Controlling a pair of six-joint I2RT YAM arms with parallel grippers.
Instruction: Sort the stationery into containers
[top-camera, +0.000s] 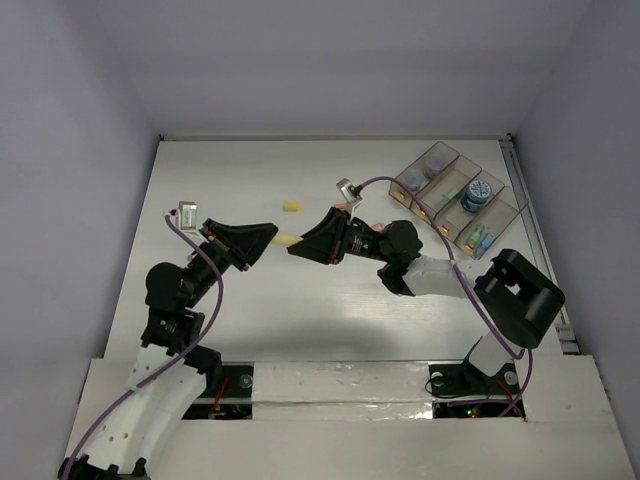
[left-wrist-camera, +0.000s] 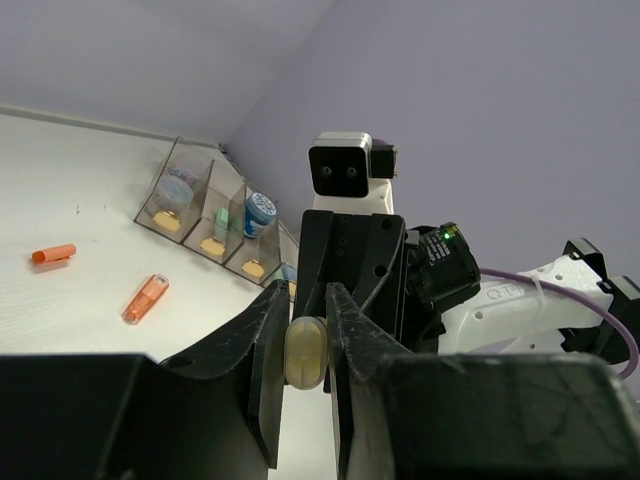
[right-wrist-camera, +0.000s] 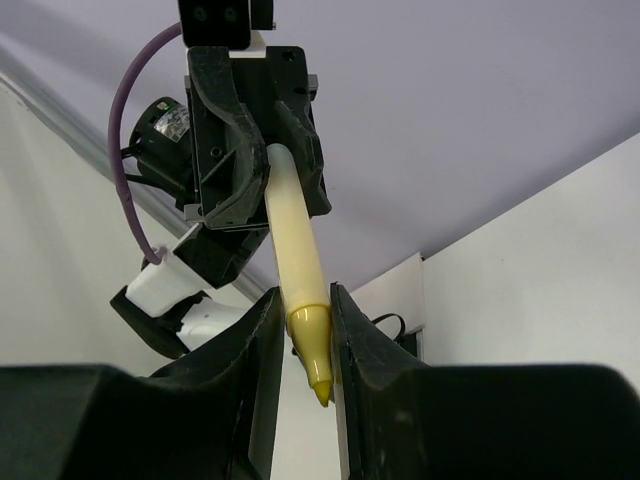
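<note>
A pale yellow marker (top-camera: 287, 240) spans the gap between my two grippers, above the table. My left gripper (top-camera: 275, 233) is shut on one end of it. At the other end, my right gripper (top-camera: 292, 249) is shut around the narrower yellow tip; in the right wrist view, the marker's barrel (right-wrist-camera: 293, 225) runs from the left fingers down to the right ones. A clear divided organizer (top-camera: 450, 160) stands at the back right, holding a blue jar (top-camera: 476, 195) and small green and blue items. In the left wrist view an orange piece (left-wrist-camera: 54, 254) and a salmon-coloured piece (left-wrist-camera: 147, 298) lie on the table.
A small yellow piece (top-camera: 291, 206) lies on the table behind the grippers. The right arm's purple cable (top-camera: 428, 213) passes in front of the organizer's near corner. Bare white table (top-camera: 300, 310) lies in front of the grippers, and the back left is clear.
</note>
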